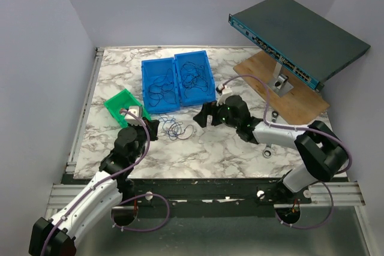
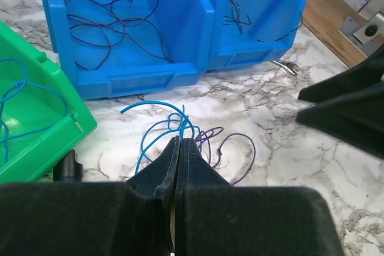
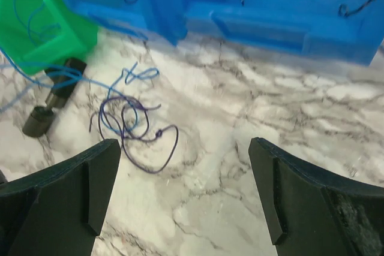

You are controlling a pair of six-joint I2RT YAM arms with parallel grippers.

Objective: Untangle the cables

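A blue cable [image 2: 147, 143] and a dark purple cable [image 2: 252, 147] lie looped together on the marble table, in front of the blue bins. My left gripper [image 1: 155, 128] is shut on the blue cable, whose free end [image 2: 144, 104] curves out past the fingertips in the left wrist view. From there the raised stretch of blue cable runs down to the loops; the right wrist view shows this too. The purple cable [image 3: 174, 143] rests on the table, its loops crossing the blue ones. To the right of the loops, above bare table, my right gripper [image 1: 207, 116] hangs open and empty.
Dark cables lie in the two joined blue bins [image 2: 144, 80] behind. Blue cable lies in the green bin [image 2: 69, 117] at the left. Farther right stand a wooden board [image 1: 300, 107] and a large tilted rack device [image 1: 300, 37]. The right front table is mostly clear.
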